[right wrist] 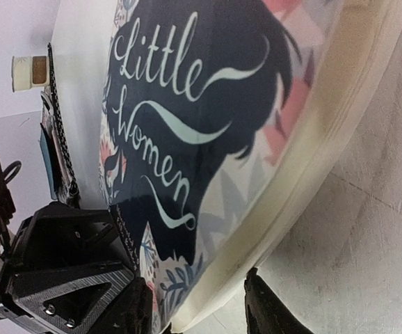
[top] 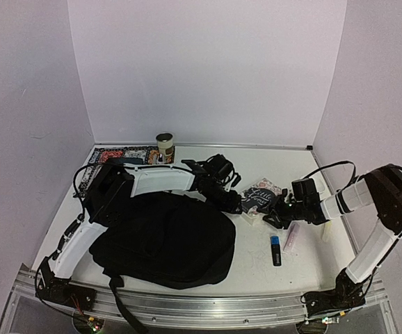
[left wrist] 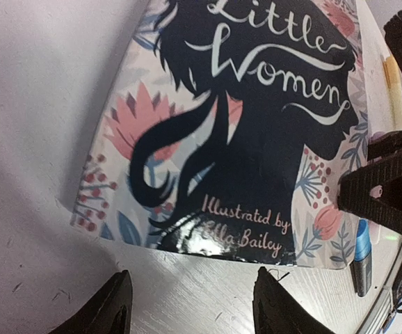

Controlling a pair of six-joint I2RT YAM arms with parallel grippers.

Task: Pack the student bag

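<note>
The "Little Women" book (top: 262, 196) is held cover up over the right half of the table. In the right wrist view its corner sits between the fingers of my right gripper, one at the cover side and one against the underside, so that gripper looks shut on the book. My left gripper is open, just off the book's near edge (left wrist: 215, 252), with nothing between its fingers. Left of the grippers lies the black bag (top: 163, 243), soft and flattened; its opening cannot be made out.
A blue-capped marker (top: 276, 252) and a pink item (top: 291, 238) lie in front of the right gripper, with a yellowish item (top: 326, 229) farther right. At the back left stand a tin (top: 165, 144) and flat patterned things (top: 133, 153). The table's back right is clear.
</note>
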